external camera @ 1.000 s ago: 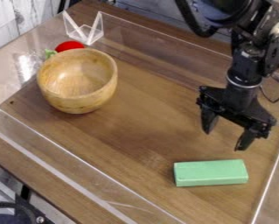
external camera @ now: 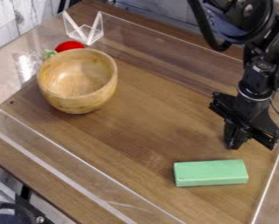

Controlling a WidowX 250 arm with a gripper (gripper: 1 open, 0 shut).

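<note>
The black robot gripper (external camera: 249, 128) is low over the right side of the wooden table, just above a mint-green block (external camera: 211, 173) lying near the front. Its fingers are dark and bunched close together; whether anything is between them is hard to see. A large wooden bowl (external camera: 77, 80) sits at the left.
A red object (external camera: 69, 47) with a green part lies behind the bowl at the upper left, beside a white wire-like frame (external camera: 87, 26). The middle of the table (external camera: 153, 105) is clear. The table's edges show at left and right.
The gripper's fingers, spread apart about a second ago, are now drawn together and sit slightly farther right. The bowl and green block have not moved.
</note>
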